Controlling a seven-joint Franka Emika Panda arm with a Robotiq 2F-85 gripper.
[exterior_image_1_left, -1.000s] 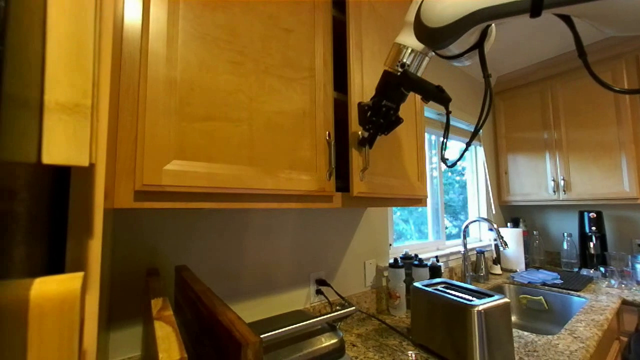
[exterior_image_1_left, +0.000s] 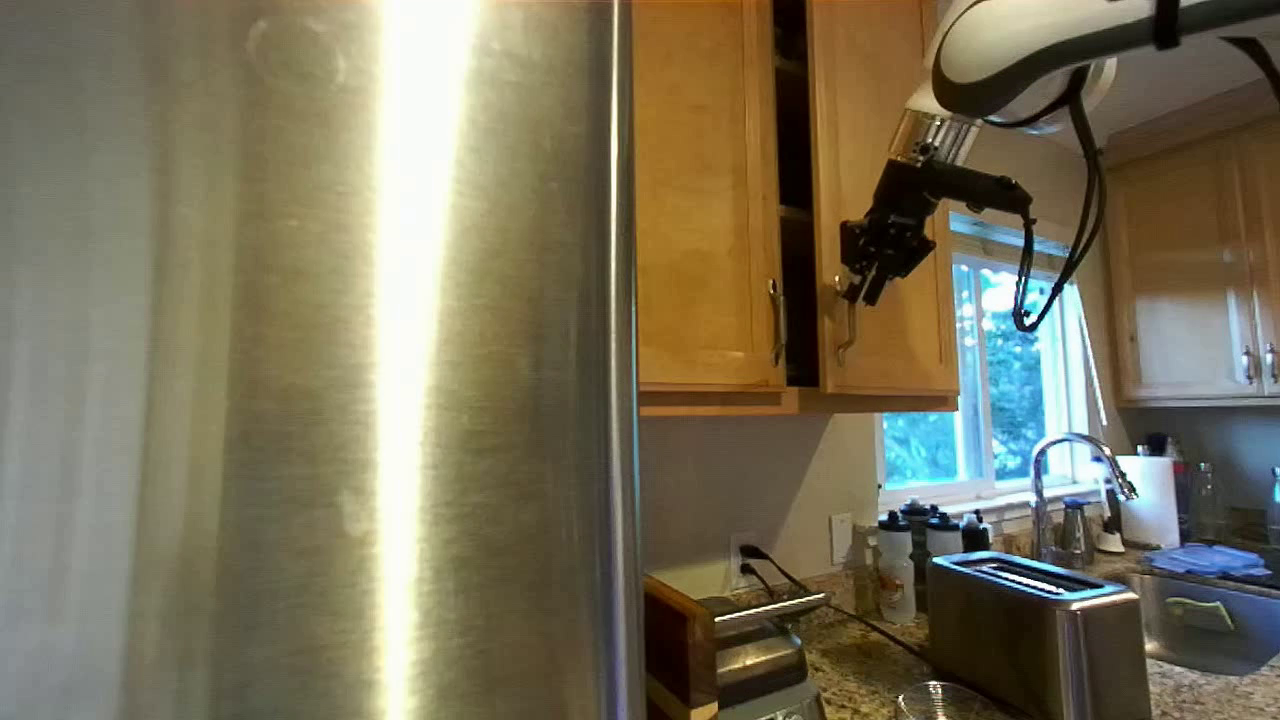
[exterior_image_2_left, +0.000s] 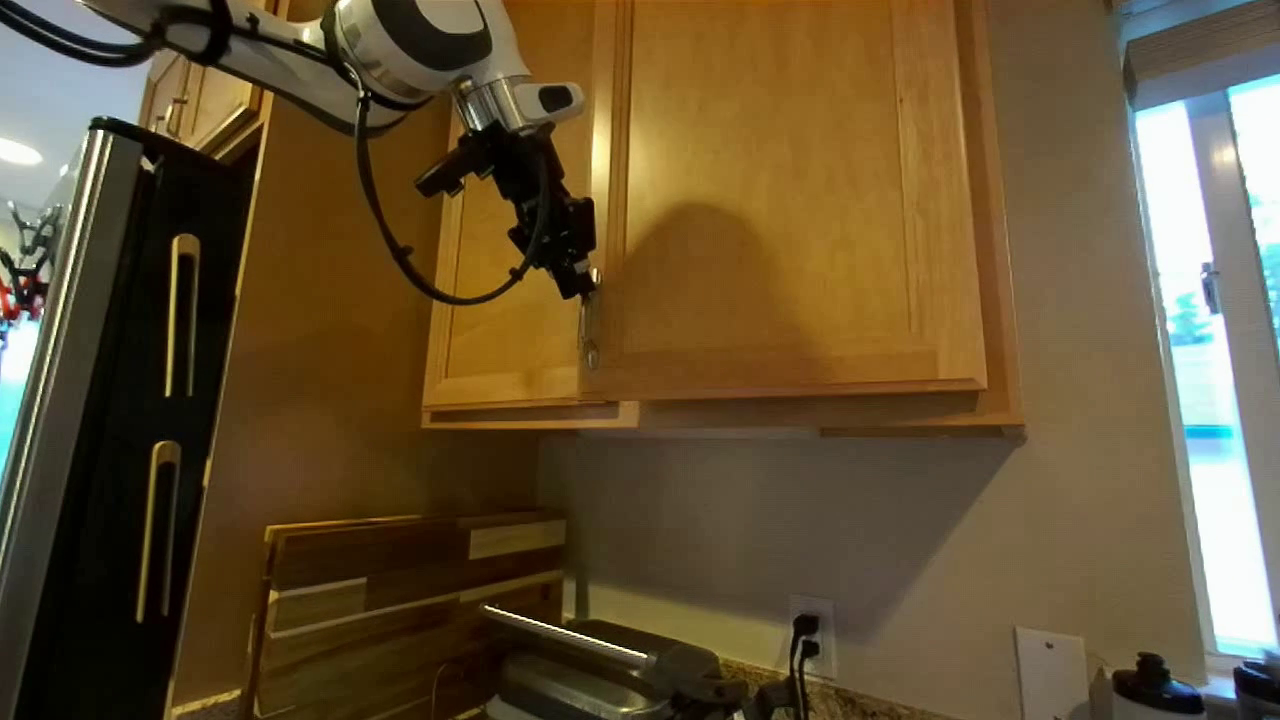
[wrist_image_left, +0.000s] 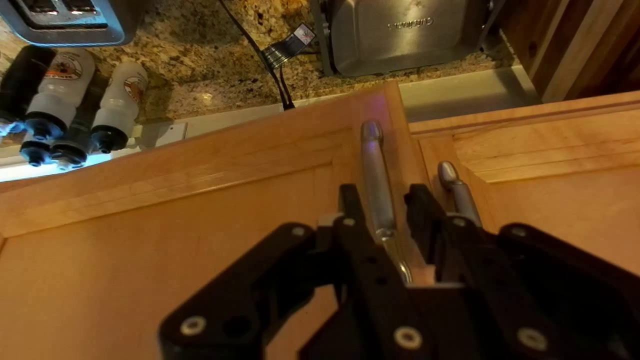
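Observation:
Two light wooden upper cabinet doors carry metal handles. In the exterior view 1, the right door (exterior_image_1_left: 882, 180) stands ajar, with a dark gap beside the left door (exterior_image_1_left: 708, 180). My gripper is at the right door's handle (wrist_image_left: 378, 174), its fingers parted on either side of it. Space shows between handle and fingers in the wrist view, so no grip is visible. The left door's handle (wrist_image_left: 465, 198) lies just outside the fingers, partly hidden by a finger. From exterior view 2, the gripper (exterior_image_2_left: 582, 286) covers the handle's upper end.
A steel refrigerator surface (exterior_image_1_left: 504, 360) fills the left of exterior view 1. Below the cabinet are a toaster (exterior_image_1_left: 1038, 636), bottles (exterior_image_1_left: 896, 564), a metal appliance (exterior_image_2_left: 588, 672) and wooden boards (exterior_image_2_left: 408, 600). Open air lies between cabinet and counter.
Exterior view 1 has shifted: the scene sits farther right and the refrigerator covers its left half. My gripper remains by the right door's handle, its fingers seemingly farther apart.

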